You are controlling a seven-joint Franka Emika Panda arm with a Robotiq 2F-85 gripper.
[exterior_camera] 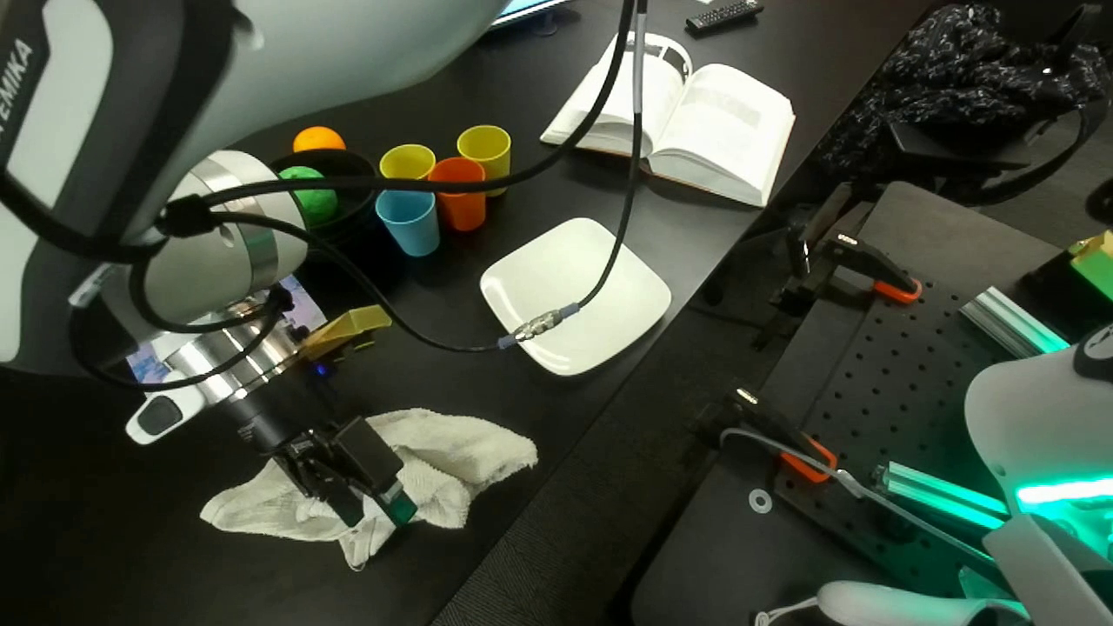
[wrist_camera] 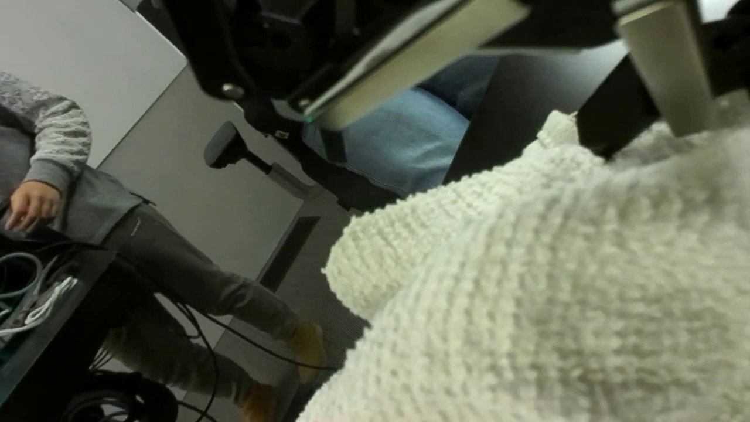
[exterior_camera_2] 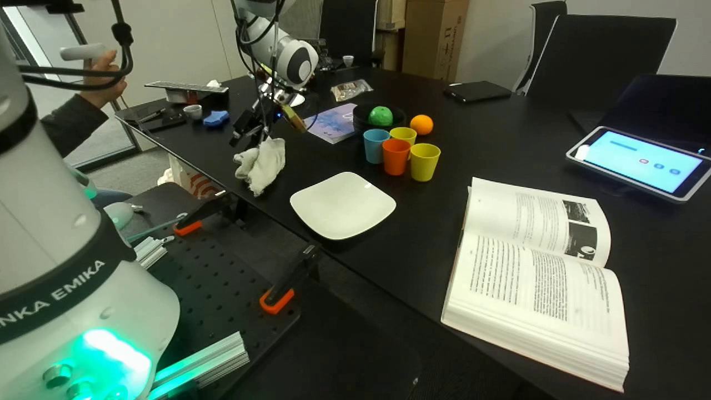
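A cream, ribbed cloth [exterior_camera: 459, 459] lies crumpled on the dark table, close to its edge. My gripper [exterior_camera: 376, 507] is over the front part of this cloth, pointing down, its two fingertips spread apart. In the wrist view the fingers [wrist_camera: 668, 67] stand wide of each other, so the gripper is open. The cloth [wrist_camera: 548, 295] fills the lower right there and covers the area by one fingertip; whether a fold lies between the fingers is hard to tell. From the other side, the cloth [exterior_camera_2: 266, 163] appears bunched below the gripper.
A white square plate [exterior_camera: 579, 282] lies beside the cloth. Behind it stand a blue cup [exterior_camera: 409, 221], an orange cup [exterior_camera: 461, 198] and two yellow cups [exterior_camera: 486, 156]. A black bowl [exterior_camera_2: 363, 120] holds a green ball [exterior_camera_2: 380, 116]. An open book [exterior_camera_2: 533, 266] lies farther along.
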